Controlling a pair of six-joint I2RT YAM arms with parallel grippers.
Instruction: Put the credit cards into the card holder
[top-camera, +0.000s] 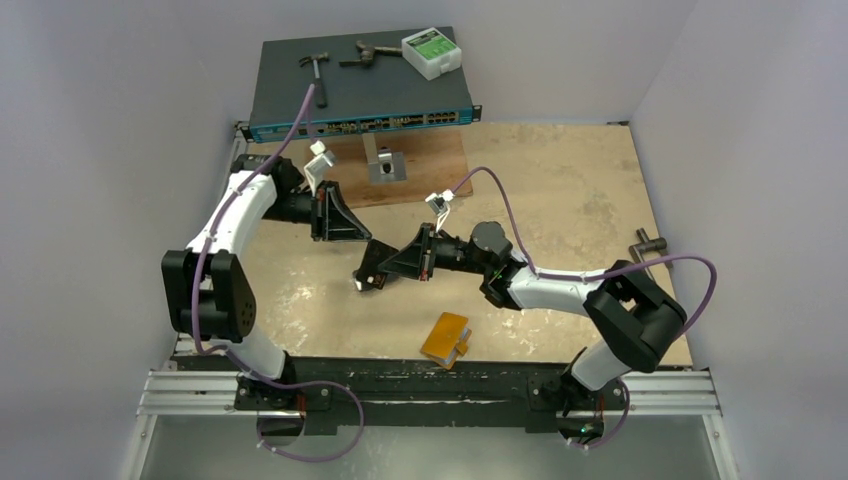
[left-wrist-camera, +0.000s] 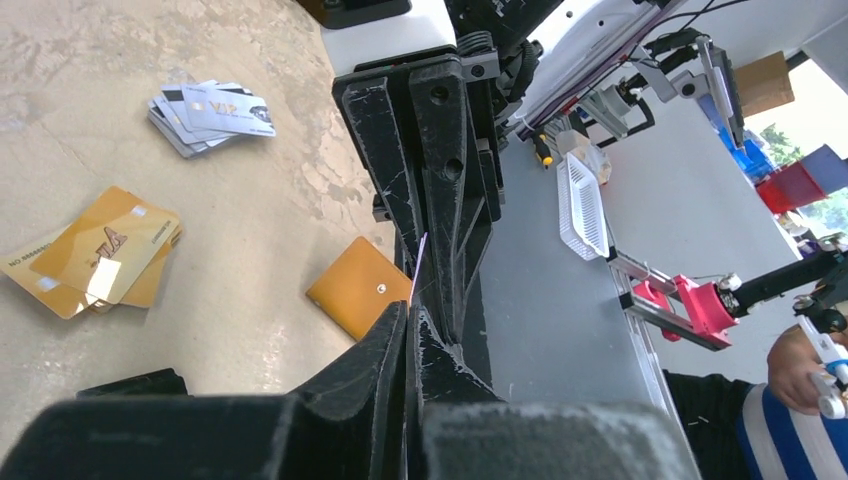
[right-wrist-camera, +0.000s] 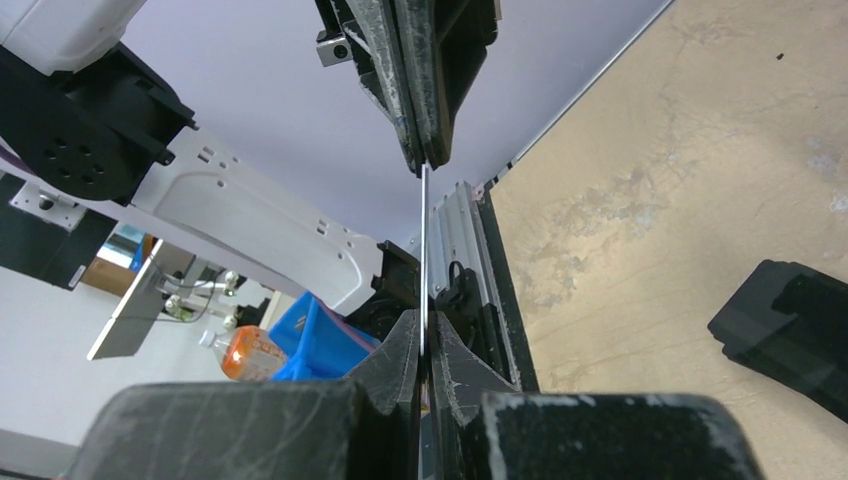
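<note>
My right gripper (top-camera: 387, 267) is shut on a thin dark card (top-camera: 372, 257), which shows edge-on as a pale line in the right wrist view. At the card's far edge are the tips of my left gripper (top-camera: 367, 237); they are shut, and I make out nothing between them. Touching or just apart, I cannot tell. Black cards (right-wrist-camera: 785, 330) lie on the table below. In the left wrist view, gold cards (left-wrist-camera: 110, 250) and a silver stack (left-wrist-camera: 215, 115) lie beyond them. The orange card holder (top-camera: 442, 335) rests near the table's front edge.
A dark rack unit (top-camera: 350, 85) at the back carries hammers (top-camera: 318, 80) and a white box (top-camera: 432, 52). In front of it is a wooden board (top-camera: 440, 165). Tools (top-camera: 648, 245) sit at the right edge. Bare table (top-camera: 570, 180) spreads at the back right.
</note>
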